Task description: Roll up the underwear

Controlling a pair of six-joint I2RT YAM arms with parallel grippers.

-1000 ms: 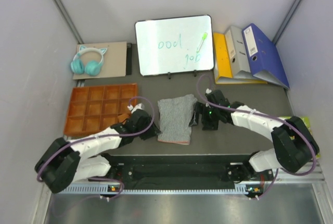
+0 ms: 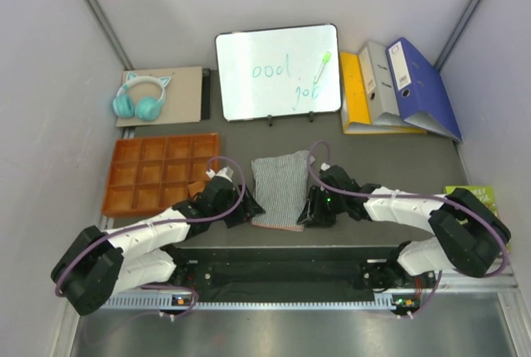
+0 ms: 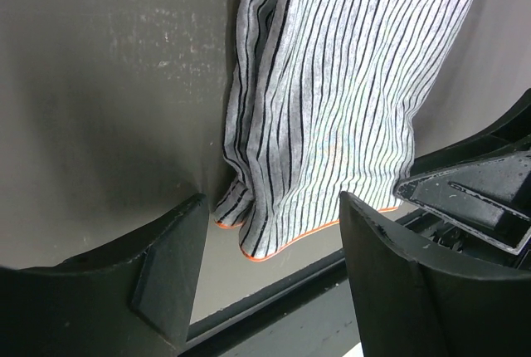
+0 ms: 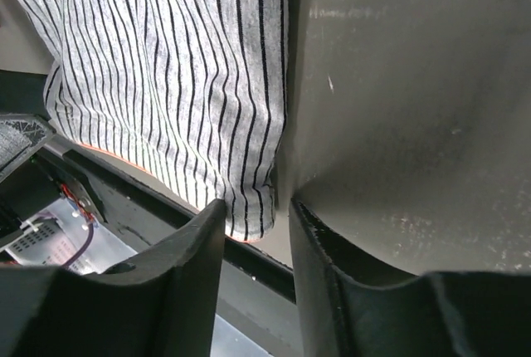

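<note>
The grey underwear (image 2: 280, 187) with thin dark stripes and an orange edge lies folded into a flat panel on the dark table. Its orange edge faces the table's front. At the near left corner of the cloth (image 3: 332, 124) my left gripper stands open, the corner lying between and just beyond its fingertips. My right gripper is part open at the near right corner of the underwear (image 4: 191, 83). One finger (image 4: 203, 237) overlaps the cloth's corner and the other sits over bare table just to its right.
An orange compartment tray (image 2: 137, 203) stands left, close to my left arm. Behind are a whiteboard (image 2: 278, 66), headphones on a box (image 2: 178, 95) and several binders (image 2: 415, 83). Between cloth and whiteboard the table (image 2: 236, 137) is clear.
My right gripper has come forward along the cloth's right side to its near corner. The left gripper has shifted slightly right and forward. The underwear lies almost unchanged, its right side smoothed a little.
</note>
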